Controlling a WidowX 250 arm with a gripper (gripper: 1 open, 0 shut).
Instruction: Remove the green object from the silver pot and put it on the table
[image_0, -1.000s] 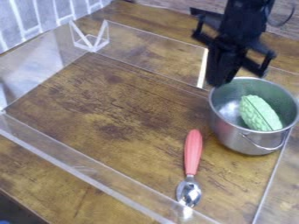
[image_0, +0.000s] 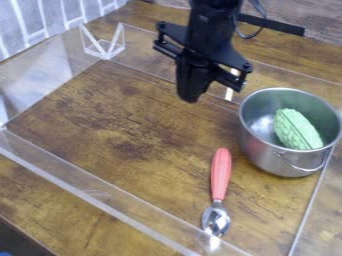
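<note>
The green object (image_0: 297, 130), pale and ridged like a small corn cob or cabbage, lies inside the silver pot (image_0: 262, 142) on the right, leaning along the pot's inner right side. My black gripper (image_0: 201, 84) hangs above the table, up and to the left of the pot, apart from it. No green shows at its fingers. At this size and against the dark arm, I cannot make out the spacing of its fingertips. Bare brown wooden table (image_0: 120, 130) spreads left of the pot.
A spoon with a red handle (image_0: 221, 175) lies in front and left of the pot. A clear V-shaped piece (image_0: 103, 42) stands at the back left. Clear low walls (image_0: 107, 205) border the table area. The middle and left are free.
My gripper has moved leftward, from above the pot's back left rim to over the open table. The green object, pot and spoon have stayed put.
</note>
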